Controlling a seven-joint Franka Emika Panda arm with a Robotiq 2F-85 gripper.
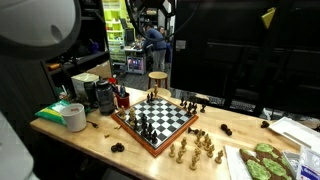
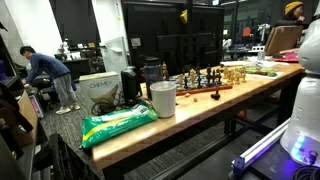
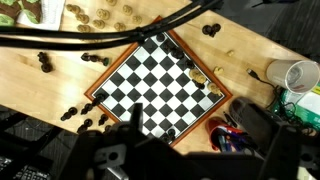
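A black-and-white chessboard with a brown border lies on the wooden table, dark pieces and light pieces standing along its edges. Seen from above in the wrist view, the board has an empty middle. Several gold-coloured pieces stand off the board on the near right of the table. My gripper hangs high over the table, its dark fingers wide apart at the bottom of the wrist view. It is open, and no object shows between them.
A white cup, black canisters and a red container stand left of the board. To the right lie a tray with green-brown items and a white tray. Cables cross the wrist view.
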